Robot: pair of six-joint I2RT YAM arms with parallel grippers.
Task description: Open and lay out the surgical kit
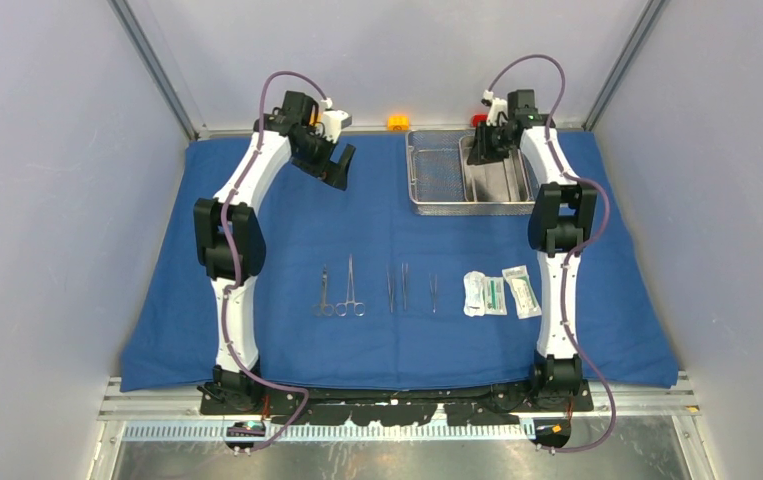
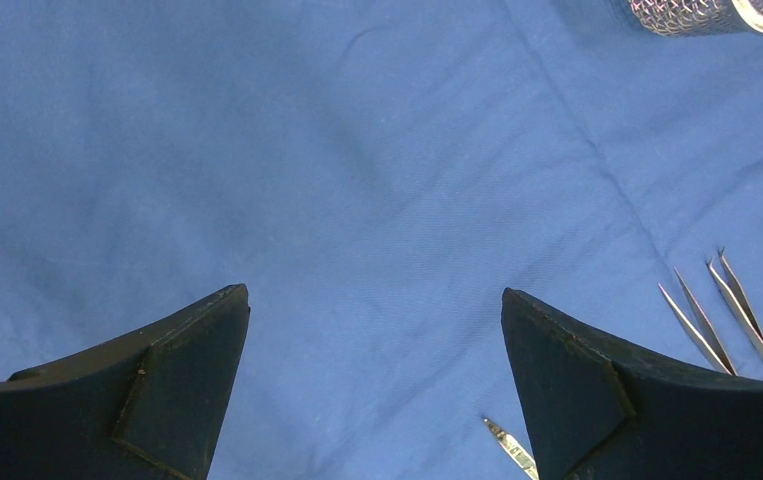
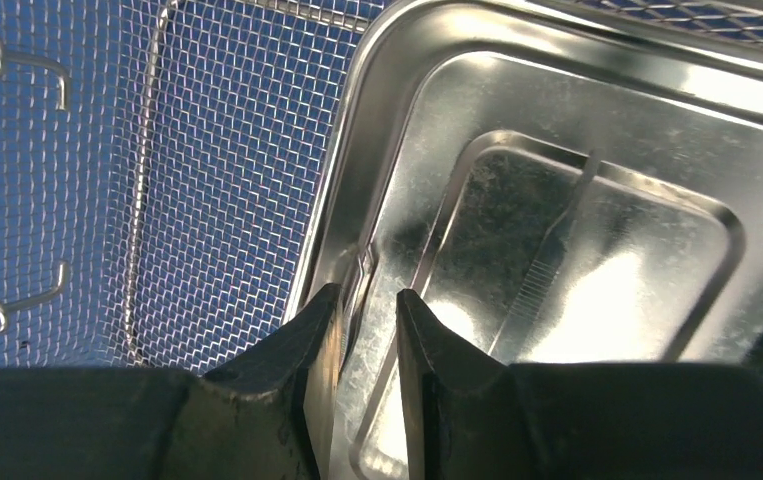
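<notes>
My right gripper (image 1: 475,158) is above the steel tray (image 3: 597,95), which sits inside the wire mesh basket (image 1: 439,208). Its fingertips are slightly apart, over a thin metal instrument (image 3: 359,296) lying along the tray's left wall; whether they touch it I cannot tell. A flat-handled instrument (image 3: 542,270) lies farther right in the tray. My left gripper (image 1: 337,168) stands wide open over bare blue cloth, with nothing between its fingers. On the cloth lie scissors-like instruments (image 1: 351,290), several tweezers (image 1: 404,288) and white-and-green packets (image 1: 521,292).
Blue cloth (image 1: 357,350) covers the table. Its middle, left of the basket, is clear. Yellow (image 1: 398,123) and red objects stand at the back edge. The right arm reaches past the basket's right side.
</notes>
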